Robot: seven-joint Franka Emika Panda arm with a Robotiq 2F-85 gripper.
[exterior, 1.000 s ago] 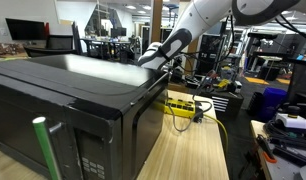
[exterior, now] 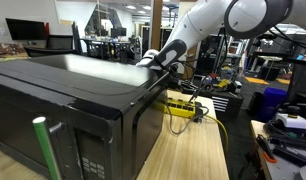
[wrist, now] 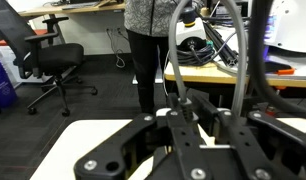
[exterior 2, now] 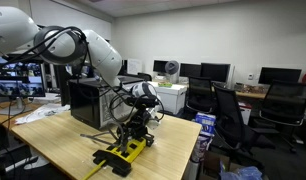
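Note:
My gripper shows at the bottom of the wrist view, facing outward over the light table toward the room. Dark linkages crowd its fingertips, so whether its fingers are open or shut, and what might be between them, does not show clearly. Grey curved strands (wrist: 174, 50) rise from around the fingers. In exterior view 2 the arm (exterior 2: 98, 48) reaches over the table beside a black microwave (exterior 2: 85, 98). A yellow and black object (exterior 2: 133, 150) lies beneath the wrist there. Exterior view 1 has the microwave (exterior: 113, 125) hiding part of the wrist.
Bare wooden table (exterior 2: 63, 143) surrounds the yellow object. A person (wrist: 153, 50) stands past the table edge. Office chairs (wrist: 55, 62) and a bench (wrist: 233, 72) with cables and tools lie beyond. A yellow cable (exterior: 223, 132) runs near the table's edge.
In exterior view 1 the arm's upper links have shifted slightly, lower and to the right. The microwave and the table things have not visibly moved.

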